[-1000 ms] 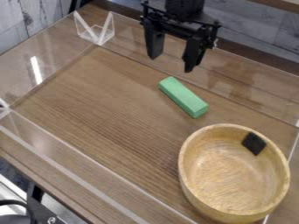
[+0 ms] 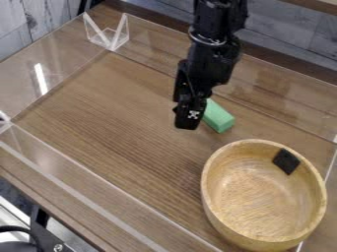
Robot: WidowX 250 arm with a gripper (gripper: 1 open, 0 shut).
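My black gripper (image 2: 188,106) reaches down from the top centre of the camera view over the wooden table, open, just left of a green block (image 2: 214,117). The block lies partly behind the gripper, so whether they touch I cannot tell.
A large tan round container (image 2: 261,222) fills the lower right, with a small black rectangle (image 2: 287,161) on its inner wall. A clear plastic object (image 2: 109,31) stands at the upper left. The table's middle is bare.
My gripper has come down and toward the front, over the left part of the green block. The block shows no clear movement.
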